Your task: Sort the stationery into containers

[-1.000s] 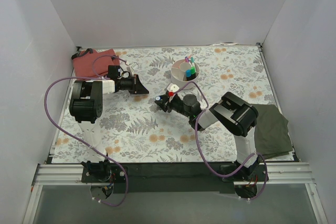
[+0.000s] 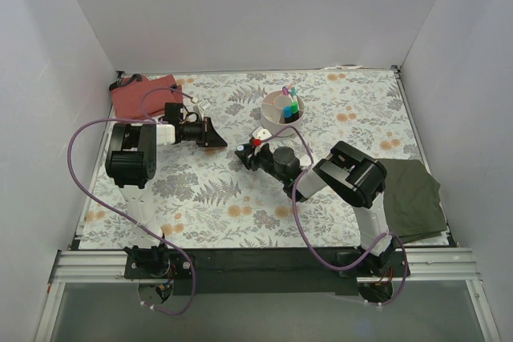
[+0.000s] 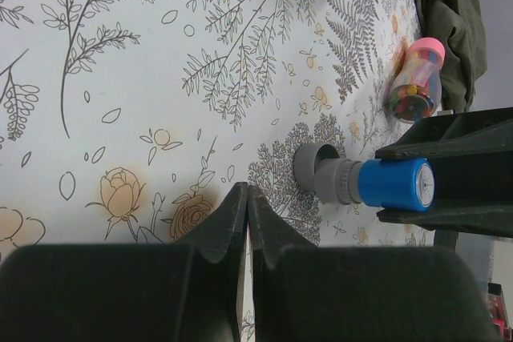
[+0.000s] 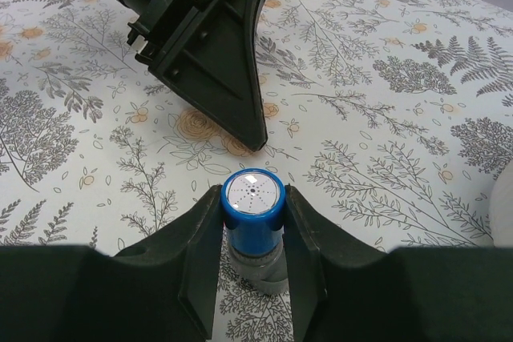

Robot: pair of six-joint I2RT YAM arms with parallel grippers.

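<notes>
My right gripper is shut on a blue cylinder point(image 3: 393, 183) with a white dotted end and a grey neck. In the left wrist view, the cylinder tilts above the tabletop, and its grey end meets or overlaps a grey ring point(image 3: 309, 164); whether they are joined I cannot tell. My left gripper is shut, nothing showing between its fingers, and stands to the left of the cylinder in the top view. A white round container point(image 2: 272, 121) behind the right gripper holds blue, green and pink items.
A clear jar point(image 3: 416, 86) with a pink lid and colourful contents lies beyond the right gripper. Folded red cloth point(image 2: 136, 95) occupies the back left, dark green cloth point(image 2: 413, 198) the right side. The patterned tabletop is clear at front centre.
My right gripper has shifted slightly to the left with the blue cylinder. The left arm and the container have not visibly moved.
</notes>
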